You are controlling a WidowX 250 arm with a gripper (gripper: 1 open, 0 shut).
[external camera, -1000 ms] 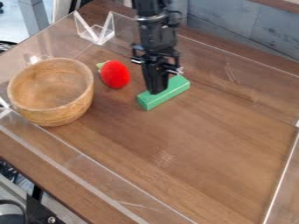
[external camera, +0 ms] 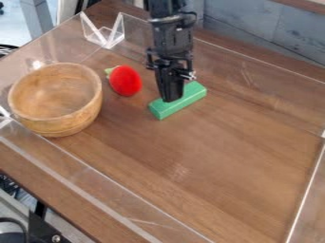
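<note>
My black gripper hangs down from the top of the view, its fingertips low over the left-middle part of a green rectangular block lying on the wooden table. It looks shut, with nothing visible between its fingers; whether it touches the block is not clear. A red object with a green bit at its back sits just left of the gripper. A wooden bowl stands further left.
A clear angular holder stands at the back left. Clear low walls edge the table. The right and front of the tabletop are free.
The gripper has shifted very slightly over the block in the last second; the objects look unmoved.
</note>
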